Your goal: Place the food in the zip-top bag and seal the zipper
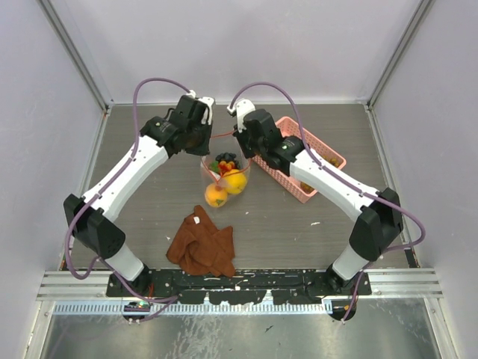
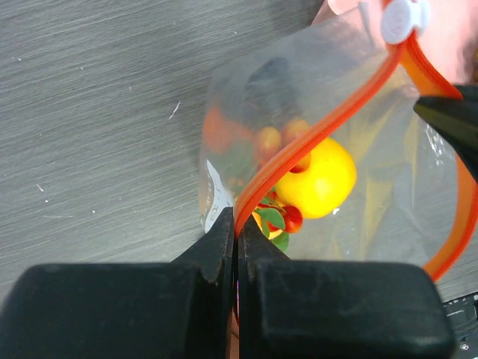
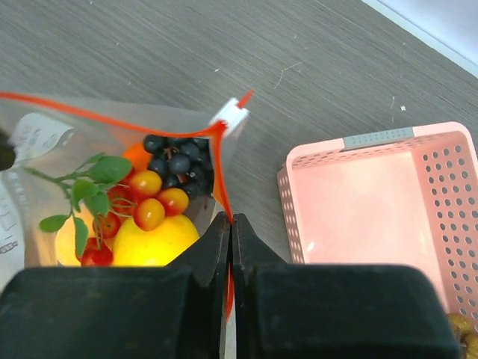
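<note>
The clear zip top bag [image 1: 210,179] hangs between my two grippers, its orange-red zip mouth held wide. A white slider [image 2: 404,19] sits at one end of the zip. Through the plastic show a yellow fruit [image 2: 321,179], red tomatoes [image 3: 149,213], dark grapes [image 3: 181,166], green leaves [image 3: 109,170] and an orange fruit [image 1: 216,196]. My left gripper is shut on the bag's orange rim, which runs between its fingertips. On the opposite side my right gripper is shut on the rim near the slider end.
A pink basket [image 1: 291,185] stands right of the bag, mostly empty, with a few small brownish-green items [image 3: 460,324]. A brown cloth [image 1: 202,243] lies on the front of the table. Bare tabletop [image 1: 142,202] extends to the left.
</note>
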